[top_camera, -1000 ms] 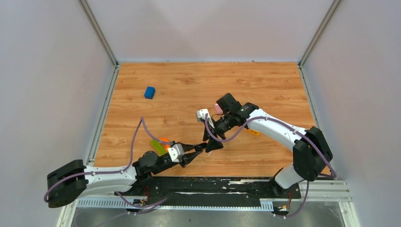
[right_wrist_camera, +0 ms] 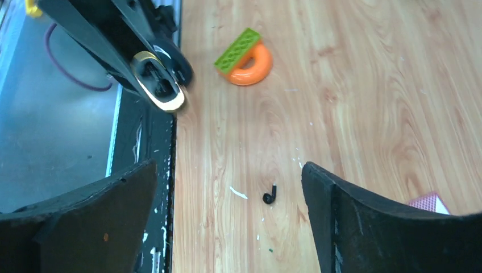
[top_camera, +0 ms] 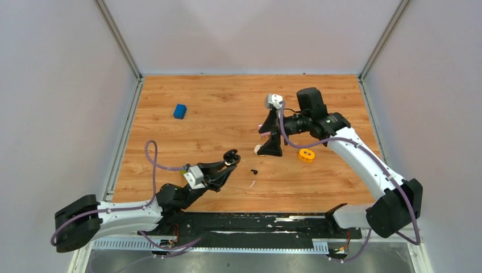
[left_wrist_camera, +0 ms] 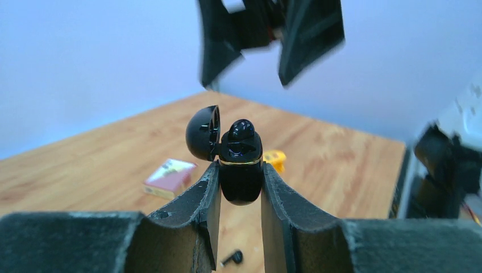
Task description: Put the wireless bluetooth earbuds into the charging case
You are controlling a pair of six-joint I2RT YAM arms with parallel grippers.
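The glossy black charging case (left_wrist_camera: 241, 179) is pinched upright between the fingertips of my left gripper (top_camera: 230, 158), raised over the table. Its round lid (left_wrist_camera: 202, 133) stands open, and a gold line runs around the rim. A rounded dark piece (left_wrist_camera: 241, 129) sticks up from the opening; it looks like an earbud, but I cannot tell how deep it sits. One black earbud (right_wrist_camera: 269, 195) lies loose on the wood, near the middle of the right wrist view. My right gripper is open above the table, its fingers wide apart and empty, up and right of the case in the top view.
A pink box (left_wrist_camera: 170, 177) lies partly under the right gripper in the top view. Around the table are a blue block (top_camera: 179, 111), a yellow piece (top_camera: 306, 155), and an orange ring (right_wrist_camera: 253, 65) with a green block (right_wrist_camera: 238, 50). The table's far middle is clear.
The right gripper has pulled away from the case, up and to the right, and opened. Carrying the case, the left gripper has shifted left and up in the top view. The loose earbud is now uncovered.
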